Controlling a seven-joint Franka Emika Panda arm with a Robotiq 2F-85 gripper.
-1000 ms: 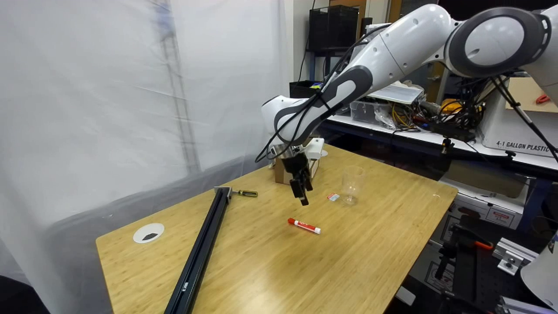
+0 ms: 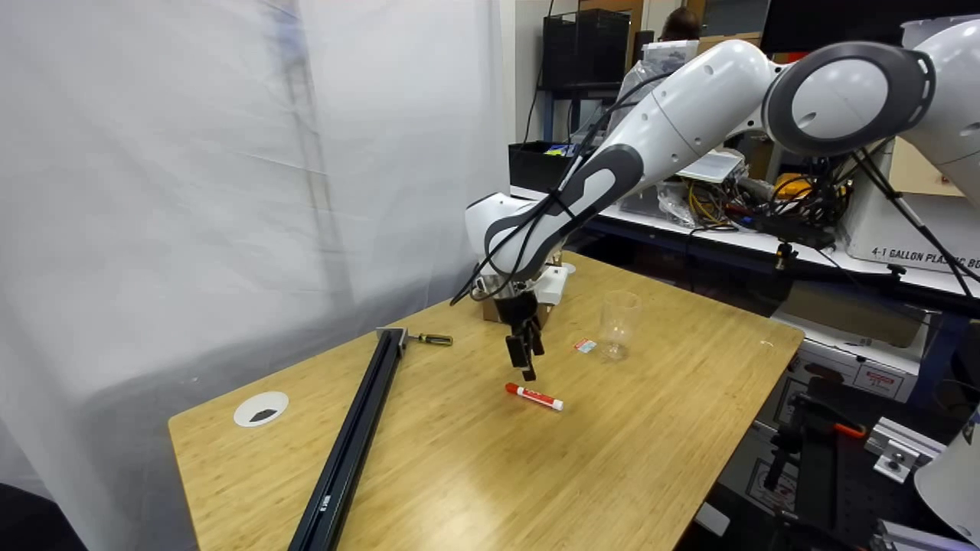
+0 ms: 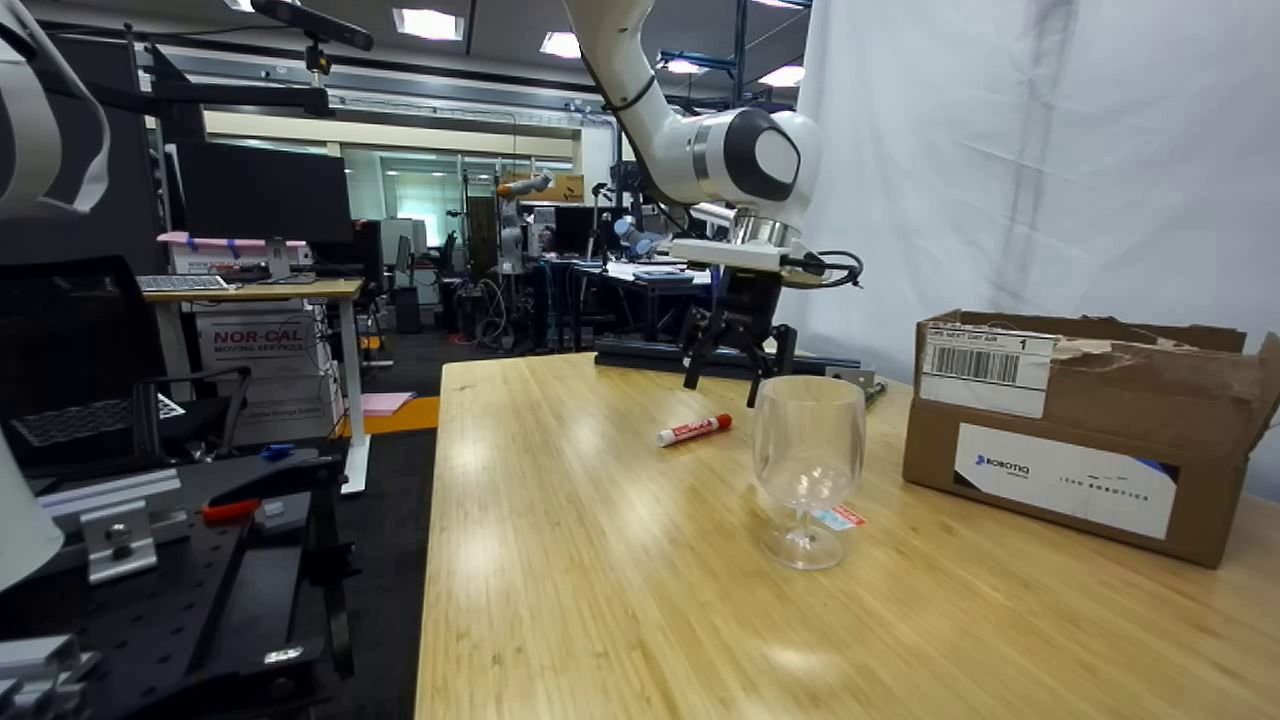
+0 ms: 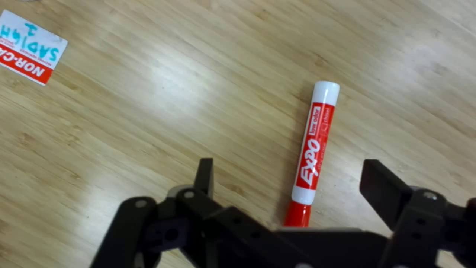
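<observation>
A red and white Expo marker (image 4: 314, 147) lies flat on the wooden table, its red cap toward my gripper's base in the wrist view. My gripper is open above it, with the fingers apart on either side of the marker and nothing held. In exterior view 1 the fingertips hang just over and behind the marker (image 2: 534, 396). From exterior view 2, the gripper (image 3: 726, 378) shows clear of the tabletop, beyond the marker (image 3: 695, 431).
A clear stemmed glass (image 3: 809, 462) stands upright near a small red-white label (image 3: 839, 517). An open cardboard box (image 3: 1086, 432) sits at the table's side. A black rail (image 2: 354, 441) and a screwdriver (image 2: 432, 339) lie on the table; its front is bare.
The arm has come lower, bringing the gripper closer to the marker and slightly left in exterior view 1. Marker and glass have stayed in place.
</observation>
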